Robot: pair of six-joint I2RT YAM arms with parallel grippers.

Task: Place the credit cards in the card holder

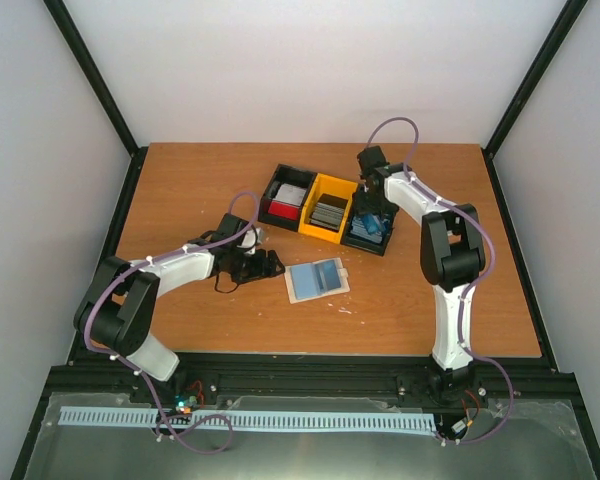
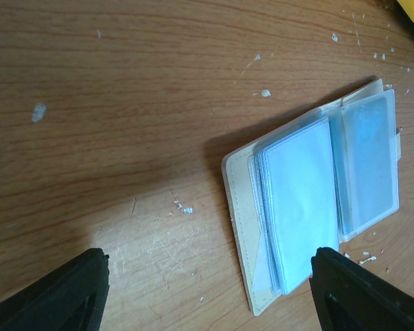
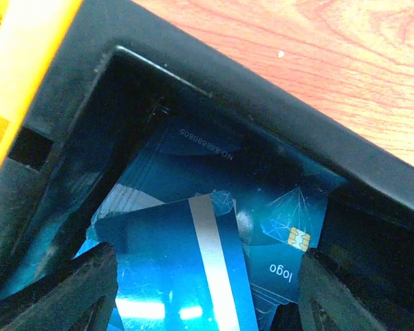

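The card holder (image 2: 300, 200) lies spread flat on the table, its clear bluish sleeves facing up; it also shows in the top view (image 1: 305, 281). Beside it, my left gripper is open and empty, its right fingertip overlapping the holder's near edge in the wrist view. Blue credit cards (image 3: 176, 265) lie loose in a black bin (image 3: 255, 89), the uppermost one with a pale stripe. Over them my right gripper stands open, one finger on each side of the striped card. Whether its fingertips touch the cards I cannot tell.
A yellow bin (image 1: 316, 230) with a stack of dark cards adjoins the black bin. Left of it, another black bin (image 1: 270, 217) holds red and whitish items. Bare table (image 1: 220, 325) lies in front of the bins, around the holder.
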